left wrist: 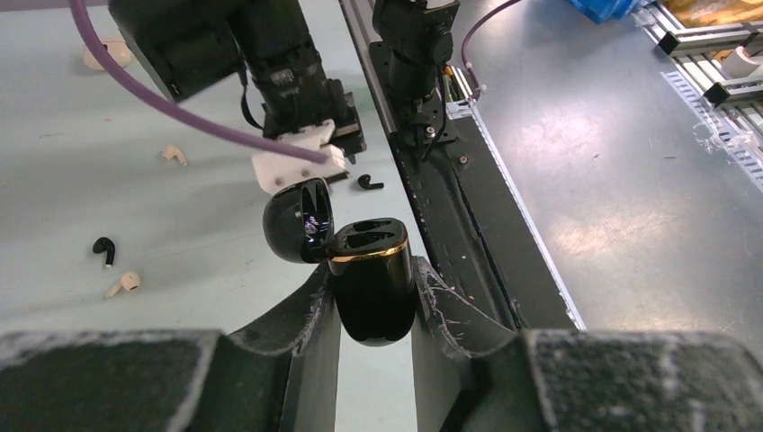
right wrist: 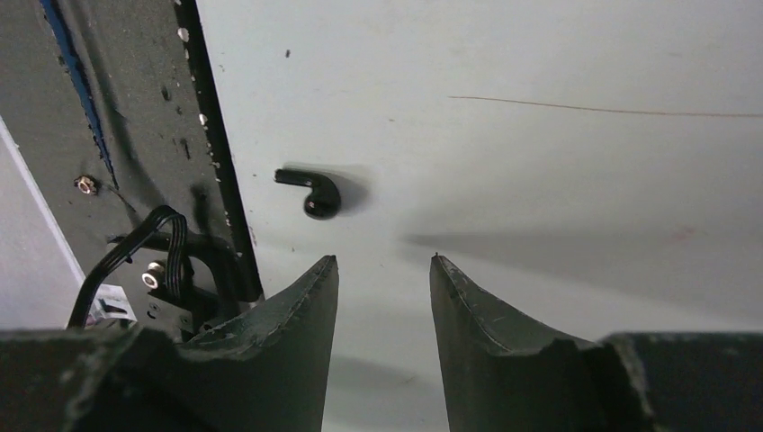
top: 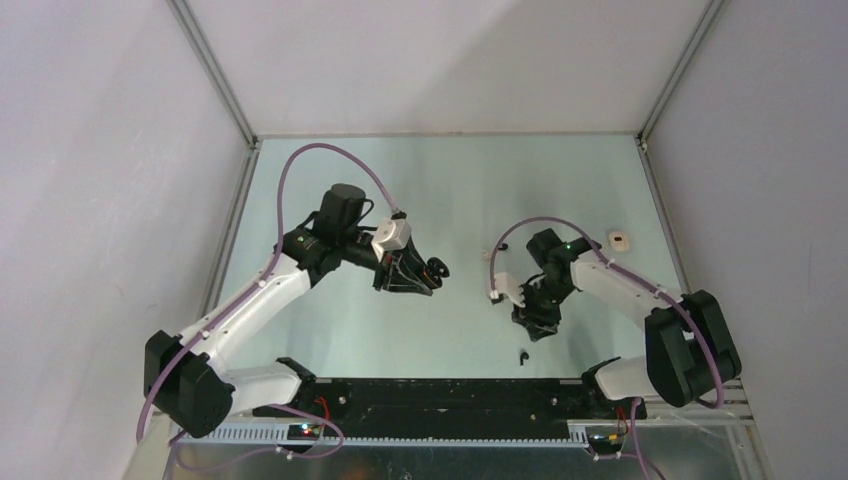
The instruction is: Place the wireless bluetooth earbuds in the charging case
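Note:
My left gripper is shut on the black charging case (left wrist: 371, 270), holding it above the table. The case's lid (left wrist: 297, 221) stands open, and dark slots show in its top; whether anything sits in them I cannot tell. One black earbud (right wrist: 321, 196) lies on the table near its front edge, also in the top view (top: 524, 356). My right gripper is open, nothing between its fingers, close behind that earbud. Another black earbud (left wrist: 105, 247) lies farther back on the table.
Two beige earbuds lie loose, one (left wrist: 126, 283) beside the farther black earbud and another (left wrist: 175, 155) apart. A beige case (top: 619, 240) rests at the right side. Bare table (top: 420, 170) spreads across the back; a dark rail (top: 450, 405) borders the front.

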